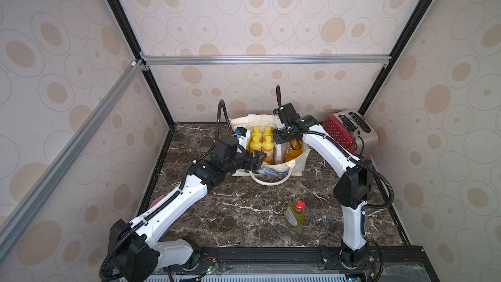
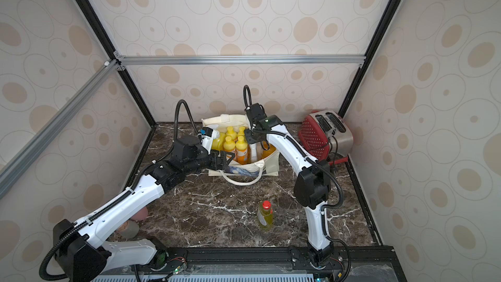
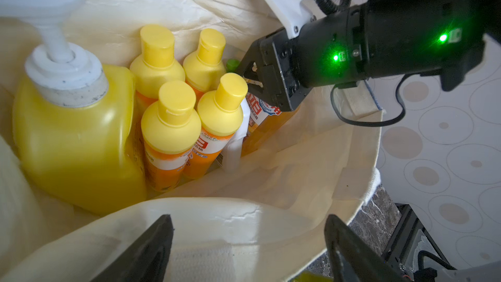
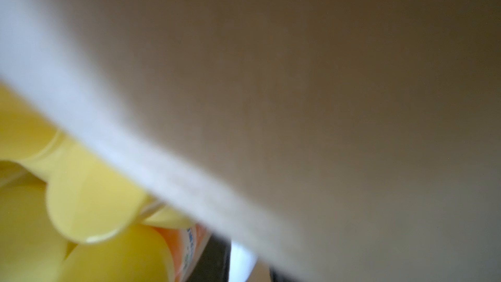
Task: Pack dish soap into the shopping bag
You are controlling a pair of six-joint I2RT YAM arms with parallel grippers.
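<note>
A squat yellow-green dish soap bottle [image 1: 293, 216] with a red cap stands on the counter in front of the shopping bag. The cream bag [image 1: 297, 167] is open at the top, holding several yellow-capped bottles [image 3: 174, 120], a yellow pump bottle [image 3: 78, 135], a white bottle [image 3: 236, 143] with a green cap, and an amber bottle [image 1: 293, 148]. My left gripper [image 1: 259, 160] is open at the bag's front rim, its fingers [image 3: 151, 248] wide apart. Inside the bag, my right gripper [image 1: 278, 135] is low by the white bottle, fingers apart; whether they grip it is unclear.
A red and silver toaster [image 2: 326, 133] stands at the back right, close to the right arm. One bag handle [image 1: 271, 182] droops over the front. Pinkish items [image 2: 136, 216] lie partly hidden behind the left arm. The counter around the dish soap is clear.
</note>
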